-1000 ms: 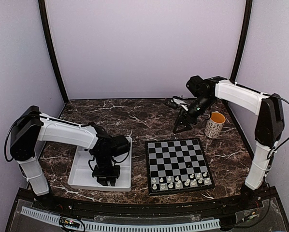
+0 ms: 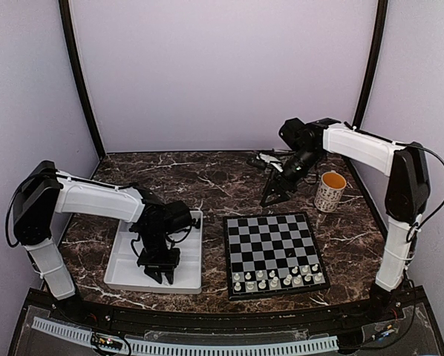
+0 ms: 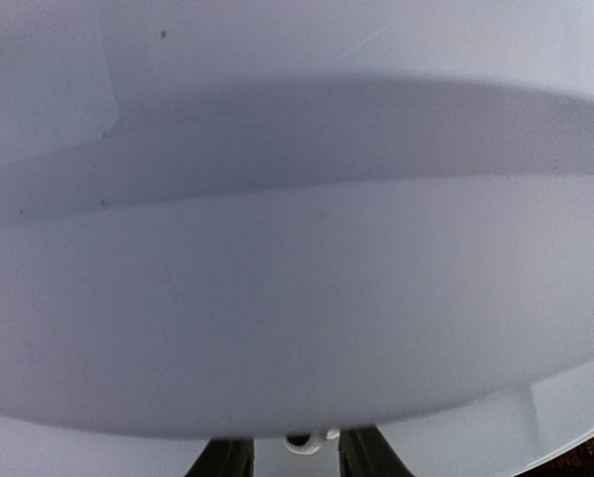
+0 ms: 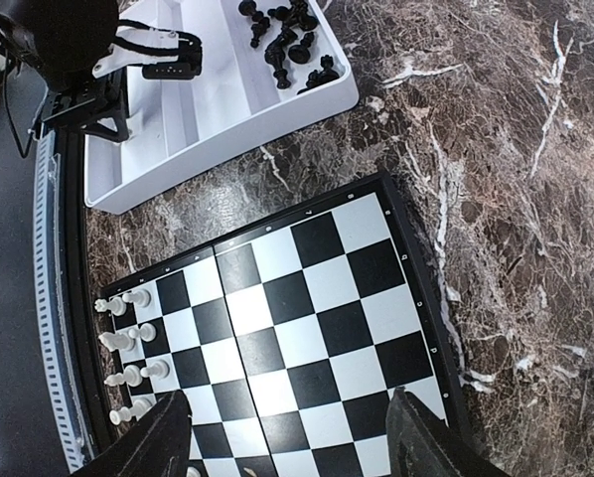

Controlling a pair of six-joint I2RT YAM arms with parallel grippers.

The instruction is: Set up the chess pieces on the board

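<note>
My left gripper [image 2: 160, 276] is low inside the white tray [image 2: 122, 276], near its front; in the left wrist view its fingertips stand apart at the bottom edge, with a small white piece [image 3: 302, 444] between or just beyond them, not clearly held. My right gripper hangs open over the back of the chessboard [image 2: 270, 241], nothing between its fingers. White pieces [image 2: 274, 284] stand in rows along the board's front. Black pieces [image 4: 299, 55] lie in the tray's back part, partly hidden by the left arm in the top view.
An orange-lined patterned cup [image 2: 330, 193] stands right of the board, near the right arm. The marble table [image 2: 192, 178] is clear at the back and between tray and board.
My left gripper has shifted slightly within the tray's front part. The right arm has moved a little down and left toward the board. The board's pieces look unchanged.
</note>
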